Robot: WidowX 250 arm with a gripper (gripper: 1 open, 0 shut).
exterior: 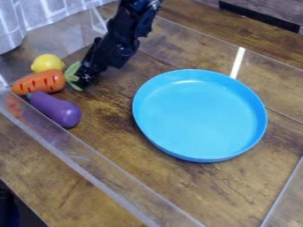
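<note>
The dark robot gripper (92, 69) reaches down from the top of the view to the green leafy top of an orange toy carrot (73, 74) at the left; its fingers partly cover the leaves, and their state is hard to make out. Beside it lie a yellow toy (48, 63) and a purple eggplant (53, 109). A large blue plate (199, 115) fills the right of the work area.
Clear plastic walls (95, 176) border the wooden surface. A white patterned cloth hangs at the top left. Bare wood (142, 186) is free in front of the plate and to its back right.
</note>
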